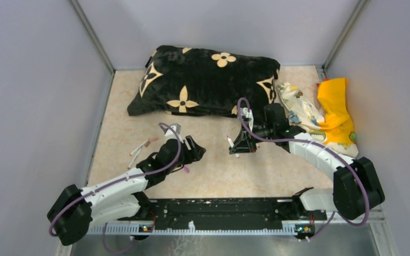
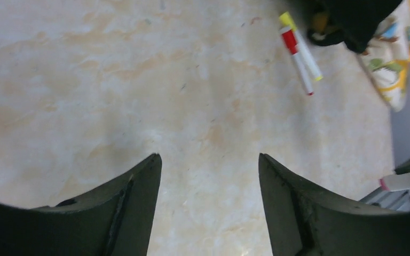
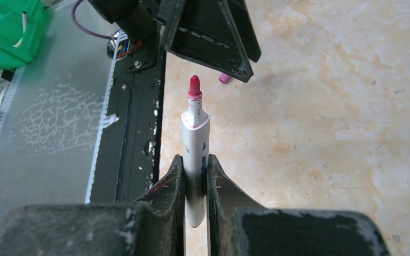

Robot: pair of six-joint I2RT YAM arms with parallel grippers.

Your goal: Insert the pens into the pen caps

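My right gripper is shut on a white pen (image 3: pixel 195 128). Its bare red tip points upward in the right wrist view, away from the fingers. The left gripper stands open, nothing between its fingers. From above, the left gripper (image 1: pixel 195 150) is left of the right one, with clear table between. A small pink cap (image 1: pixel 186 169) lies on the table near the left gripper's front side; part of it shows as a pink piece (image 3: pixel 225 78) below the left fingers in the right wrist view.
White pens (image 1: pixel 135 157) and brownish-pink pieces (image 1: pixel 148 143) lie at the left. Red-capped (image 2: pixel 299 66) and yellow-capped (image 2: pixel 308 58) pens lie side by side near the right arm. A dark cushion (image 1: pixel 205 80) fills the back; cloths (image 1: pixel 333 109) lie at the right.
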